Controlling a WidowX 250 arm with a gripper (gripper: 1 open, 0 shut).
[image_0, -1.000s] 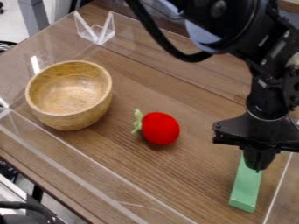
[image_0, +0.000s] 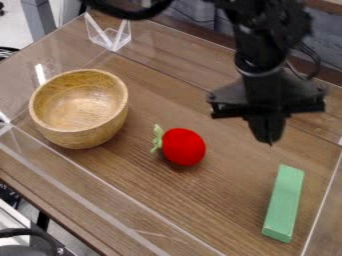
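My gripper (image_0: 262, 120), black with dark finger tips, hangs over the right-centre of the wooden table (image_0: 160, 210). It looks shut, with nothing seen between its fingers. Below and right of it lies a light green bar (image_0: 283, 203). A red tomato-like object (image_0: 182, 147) with a pale green top sits left of the gripper, apart from it.
A tan bowl (image_0: 79, 106) stands at the left. A small clear plastic object (image_0: 110, 30) stands at the upper left. The table's front and middle are mostly clear.
My gripper has moved up and left in the view, away from the green bar, which is now fully uncovered and lies in the same place.
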